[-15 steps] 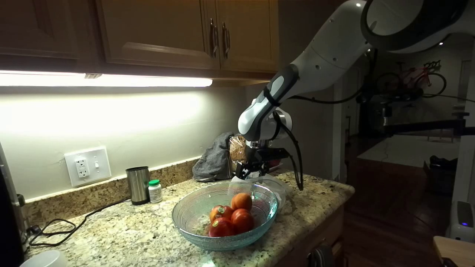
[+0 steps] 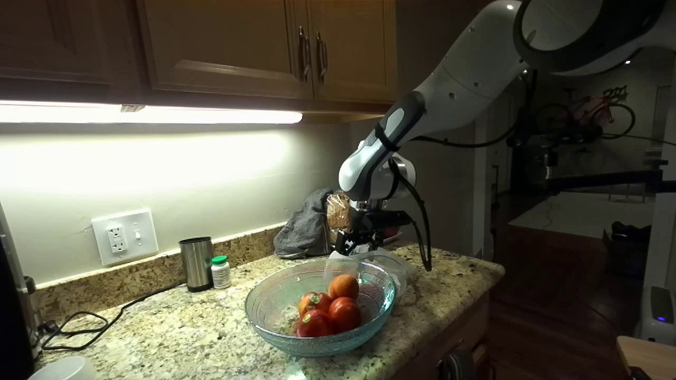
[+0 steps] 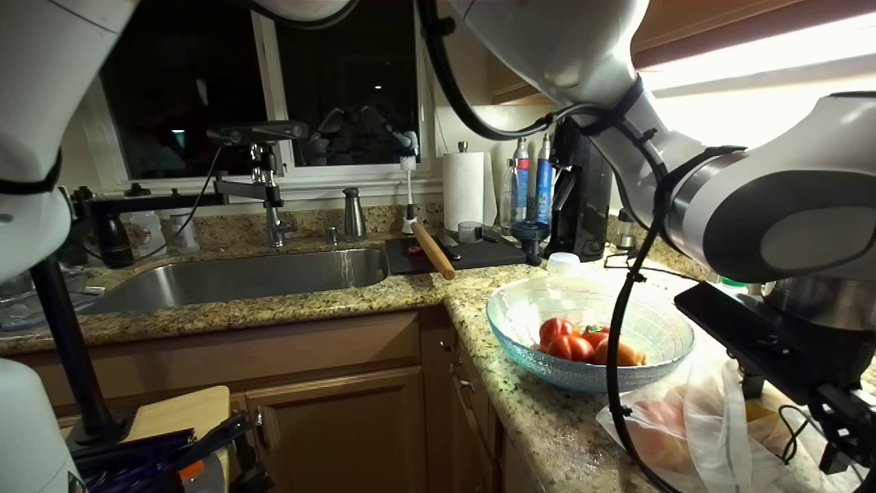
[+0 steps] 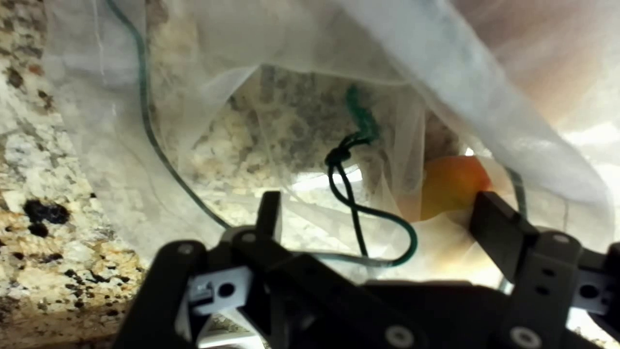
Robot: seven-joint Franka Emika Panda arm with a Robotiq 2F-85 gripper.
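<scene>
Over a translucent white mesh bag (image 4: 279, 35) my gripper stands open, its two dark fingers spread wide. Between and beyond them show the bag's knotted dark green drawstring (image 4: 338, 156) and a yellow-red fruit (image 4: 453, 183), the latter near the right finger and seen through or beside the mesh. Whether either finger touches the bag, I cannot tell. Larger pinkish fruit (image 3: 661, 423) shows through the bag in exterior view 2. Next to the bag, a clear glass bowl (image 2: 269, 329) holds several red and orange fruits (image 2: 345, 313).
Behind the bag, a grey cloth (image 2: 306, 228) and a brown packaged item (image 2: 337, 212) lean by the wall. A steel tumbler (image 2: 197, 263) and a green-capped bottle (image 2: 220, 272) stand left of them. Left of the bowl, the granite counter (image 2: 171, 332) is mostly clear.
</scene>
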